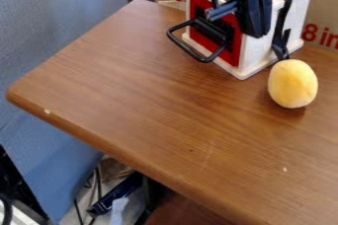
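My dark gripper (248, 2) hangs at the top of the view, in front of a white box (251, 59) with a red front panel (220, 49) and a black wire handle (195, 51) sticking out from it. Whether the gripper's fingers are open or shut is unclear. A pale yellow oval object (294, 84), like a fruit or potato, rests on the wooden table to the right of the box.
The wooden table (145, 101) is clear at the left and front. Its left edge borders a blue padded surface (53, 61). A cardboard box (317, 22) stands behind the white box.
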